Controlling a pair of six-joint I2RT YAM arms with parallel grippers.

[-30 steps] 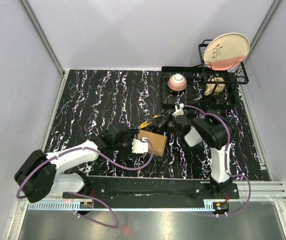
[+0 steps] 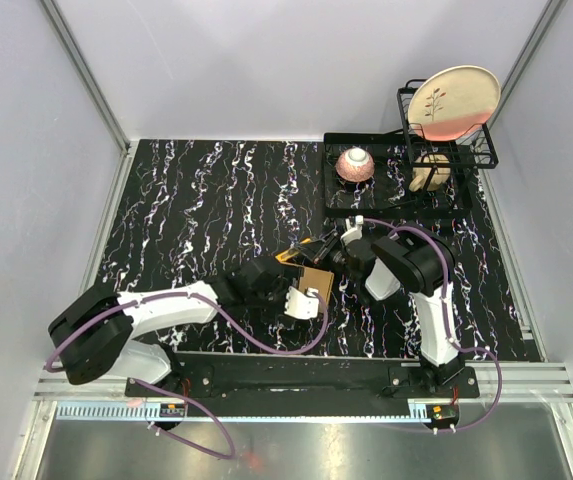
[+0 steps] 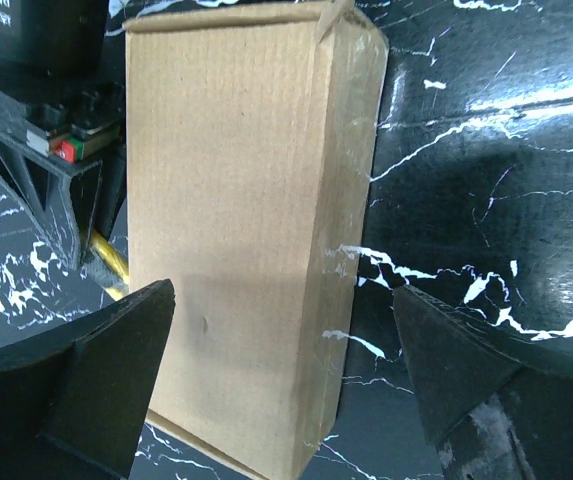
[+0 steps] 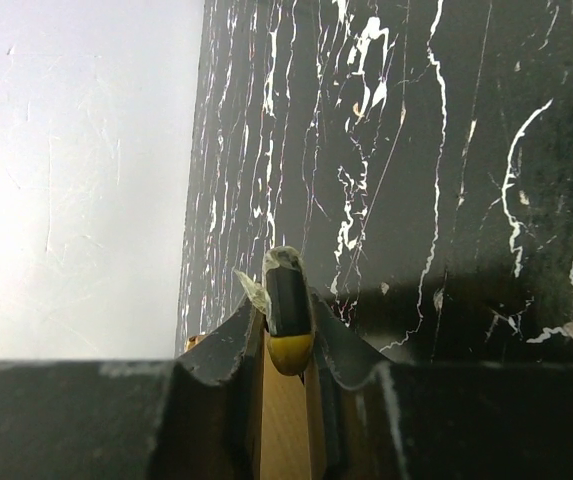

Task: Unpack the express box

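A flat brown cardboard box [image 2: 317, 282] lies on the dark marbled table, partly hidden under my left arm in the top view. My left gripper is open above it; in the left wrist view the box [image 3: 221, 160] shows beyond and between the spread fingers, with a tape-covered side facing right. I cannot tell whether they touch. My right gripper is shut on a yellow-and-black cutter [image 4: 288, 300]. Seen from above, the cutter's yellow body [image 2: 288, 256] is at the box's far left side. Its blade cannot be made out.
A black rack [image 2: 331, 195] at the back right holds a pink bowl [image 2: 355, 165], a large plate [image 2: 454, 103] and a beige item [image 2: 429, 172]. Bare table [image 2: 196, 200] lies to the left and back. Both grippers are close together at the box.
My left arm has moved right, from the box's left edge to over it, hiding more of it. The right gripper, still with the cutter, has shifted slightly down and left.
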